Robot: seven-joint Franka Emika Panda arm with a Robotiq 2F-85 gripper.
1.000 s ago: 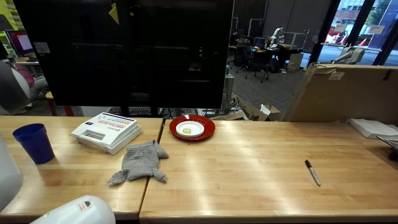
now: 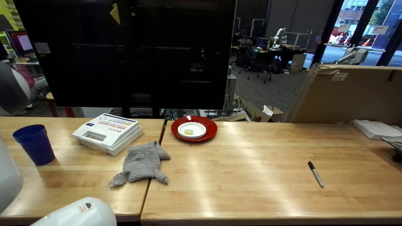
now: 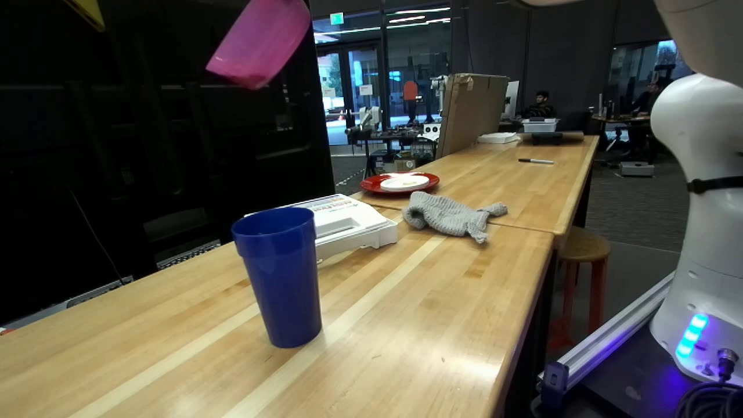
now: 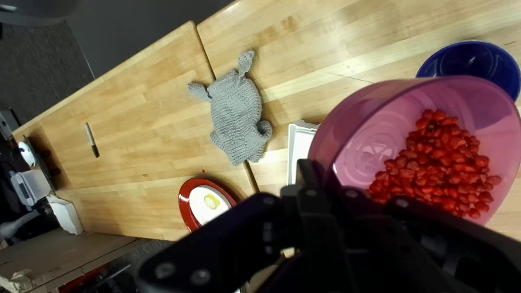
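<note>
A translucent pink cup [image 4: 351,117] holds many small red pieces [image 4: 439,168], gathered along its lower side in the wrist view. My gripper is shut on the cup's wall near the rim. In exterior view 2 the pink cup [image 3: 263,42] hangs tilted, high above the table, with the gripper out of the picture. Upright on the table stands a blue cup [image 3: 280,278]. The wrist view shows part of this blue cup [image 4: 471,63] behind the pink rim. Neither the pink cup nor the gripper appears in exterior view 1.
A white first-aid case [image 2: 107,131] lies behind a crumpled grey knitted cloth [image 2: 143,164]. Farther right, a red plate [image 2: 211,130] bears a white dish [image 2: 201,130] with a small yellowish item. A marker [image 2: 316,175] lies at the right; much of the table there is bare.
</note>
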